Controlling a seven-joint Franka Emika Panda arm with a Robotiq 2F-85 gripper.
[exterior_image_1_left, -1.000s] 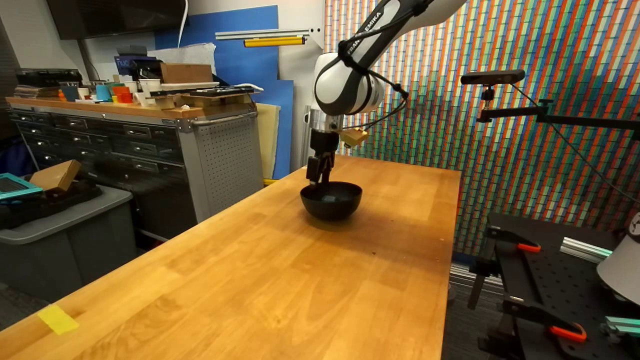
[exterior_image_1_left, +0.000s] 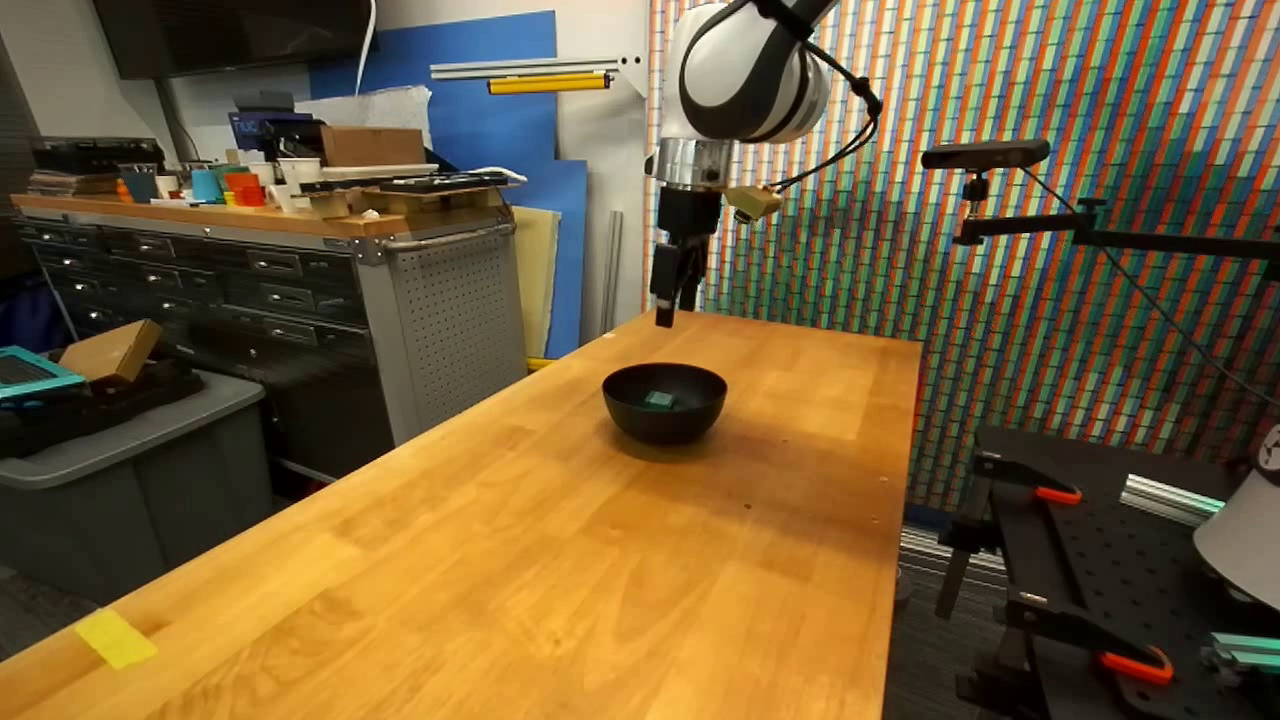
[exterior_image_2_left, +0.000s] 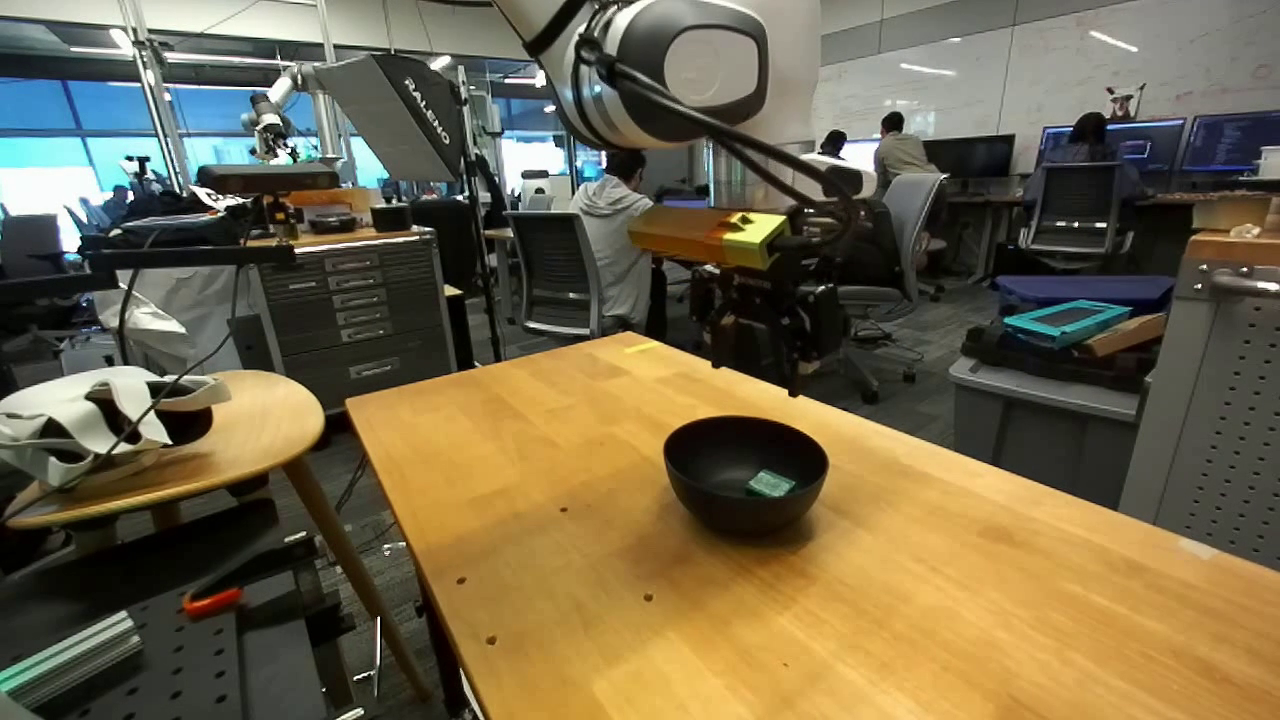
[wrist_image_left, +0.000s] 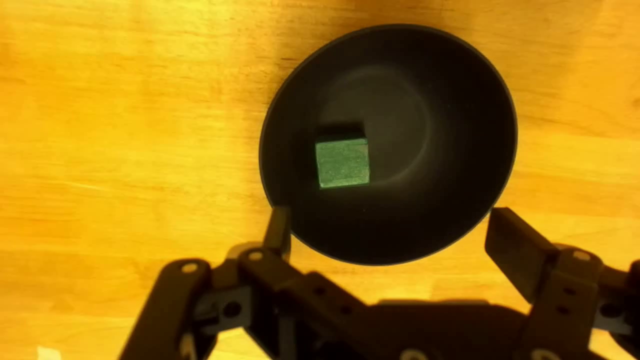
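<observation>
A black bowl (exterior_image_1_left: 666, 422) stands upright on the wooden table, with a small green block (exterior_image_2_left: 770, 484) lying inside it. From the wrist view, the block (wrist_image_left: 343, 163) rests off-centre in the bowl (wrist_image_left: 444, 198), towards its left side, and nothing touches it. My gripper is open and empty, its two fingers spread wide across the near side of the bowl. In exterior view 1 the gripper (exterior_image_1_left: 672, 314) hangs clear above the bowl's rim.
The wooden table (exterior_image_1_left: 516, 552) is otherwise bare around the bowl, apart from a yellow tape strip (exterior_image_1_left: 116, 637) at a far corner. A stool with a white headset (exterior_image_2_left: 96, 420) stands beside the table in exterior view 2.
My gripper has risen from the bowl's rim and shifted slightly to the right in exterior view 1. The bowl stands in nearly the same place, the block inside it.
</observation>
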